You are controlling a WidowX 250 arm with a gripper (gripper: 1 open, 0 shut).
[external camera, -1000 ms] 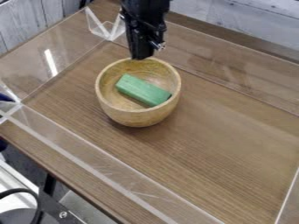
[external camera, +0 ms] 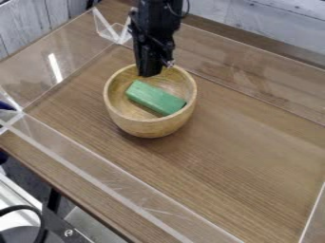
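Note:
A round wooden bowl sits on the wooden table, left of centre in the camera view, with a green block lying tilted inside it. My dark gripper hangs over the back part of the bowl, above and behind the green block. It looks shut, with nothing visible between its fingers, though it is small and dark in this view.
The wooden table is clear to the right and in front of the bowl. Clear plastic edging runs along the left side, with a dark cable at the lower left corner.
My gripper has moved a little lower, toward the back rim of the bowl. The bowl and green block have stayed where they were.

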